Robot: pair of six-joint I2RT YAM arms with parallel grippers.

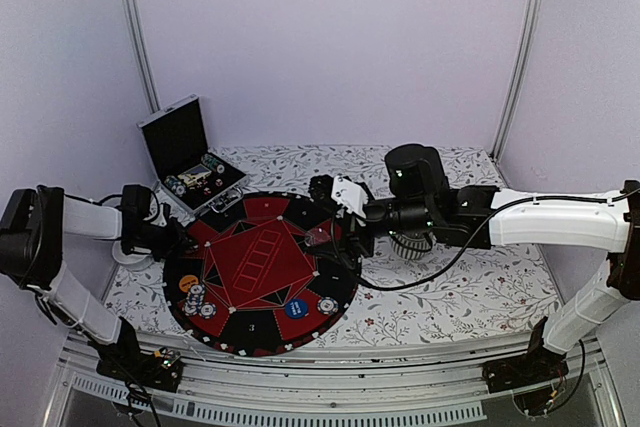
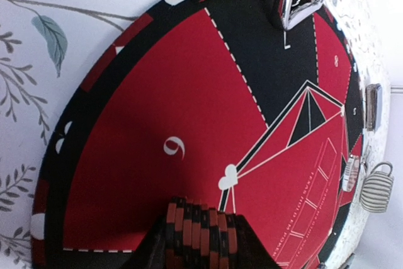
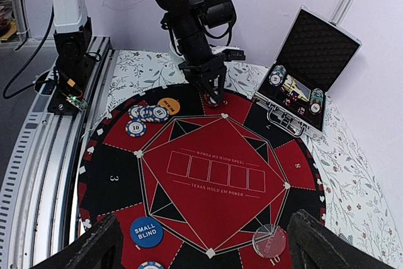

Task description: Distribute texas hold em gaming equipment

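A row of red and black chips (image 2: 196, 234) stands on edge between the fingers of my left gripper, which is shut on them. In the right wrist view this gripper is low at the mat's edge, over a red sector. My right gripper hangs open above the round red and black poker mat (image 3: 214, 177), nothing between its fingers. Below it lie a blue small blind disc (image 3: 146, 232) and a clear dealer disc (image 3: 269, 241). An orange disc (image 3: 169, 106) and several blue-white chips (image 3: 151, 113) lie toward the left arm.
Beside the mat, the open silver case (image 3: 289, 102) still holds chips and dice. A striped basket (image 2: 376, 190) stands past the mat's right side. White dishes (image 1: 132, 256) sit under the left arm. The patterned table is clear at the front right.
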